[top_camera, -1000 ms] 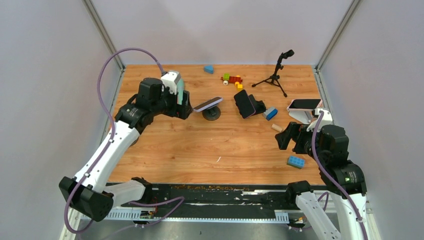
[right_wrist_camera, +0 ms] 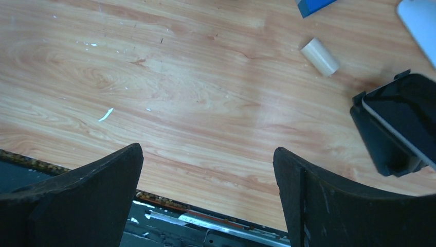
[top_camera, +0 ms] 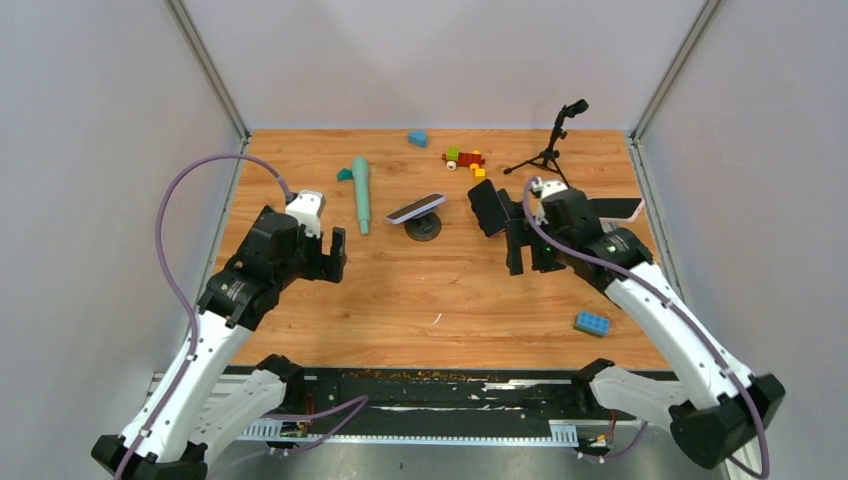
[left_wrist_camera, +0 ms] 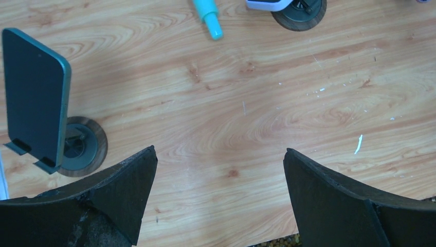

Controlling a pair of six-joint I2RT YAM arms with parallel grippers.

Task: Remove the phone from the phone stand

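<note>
Several phones rest on stands. A phone with a lilac edge (top_camera: 416, 208) leans on a round-based stand (top_camera: 423, 228) at the table's middle. Right of it, a dark phone (top_camera: 489, 208) tilts on a black stand. In the left wrist view, a teal-edged phone (left_wrist_camera: 36, 98) sits on a round-based stand (left_wrist_camera: 85, 149), hidden from above by the left arm. A dark phone on a black stand (right_wrist_camera: 378, 139) is partly cut off in the right wrist view. My left gripper is open and empty, right of the teal-edged phone. Open too is my right gripper, over bare wood.
A teal tube (top_camera: 362, 200), a black tripod (top_camera: 548, 155) and toy blocks (top_camera: 468, 160) stand farther back. A wooden cylinder (right_wrist_camera: 320, 57) lies near the right side, and a blue brick (top_camera: 592, 324) nearer the front. The table's front middle is clear.
My left gripper has moved left and somewhat toward the front. The right gripper has swung left, close to the dark phone's stand, covering the block and cylinder from above. The phones have not moved.
</note>
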